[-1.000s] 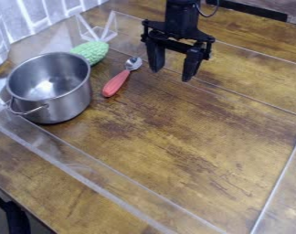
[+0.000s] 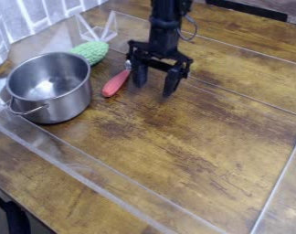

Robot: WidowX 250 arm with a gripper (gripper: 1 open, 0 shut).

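Note:
My black gripper (image 2: 155,71) hangs low over the wooden table near the top middle, its two finger assemblies spread to either side. Beside its left finger lies a red-handled tool (image 2: 114,84), whose upper end is partly hidden by that finger. A steel pot (image 2: 48,86) with a wire handle stands at the left, and a green, corn-like object (image 2: 93,52) lies behind it. Nothing sits between the fingers.
The wooden table (image 2: 194,160) is clear across the right and front. Clear strips or edges run along the left and right sides, and a dark edge lies at the top right.
My gripper has moved left and downward in the view, toward the red-handled tool, which now has its upper end partly covered. The pot and green object have not moved.

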